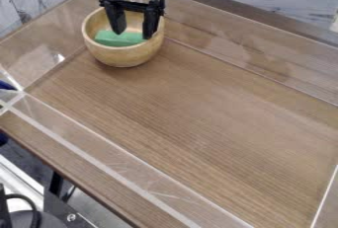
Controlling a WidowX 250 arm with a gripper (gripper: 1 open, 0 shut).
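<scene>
My gripper [132,15], black, hangs at the top centre-left over a round wooden bowl [126,56], its fingers apart and reaching down inside the rim. A light green block [119,38] lies in the bowl below the fingers; I cannot tell whether the fingertips touch it.
The wide wooden table [199,133] is clear in the middle and right. A strip of clear tape or edging runs along the left side, with dark objects beyond the left edge at the bottom.
</scene>
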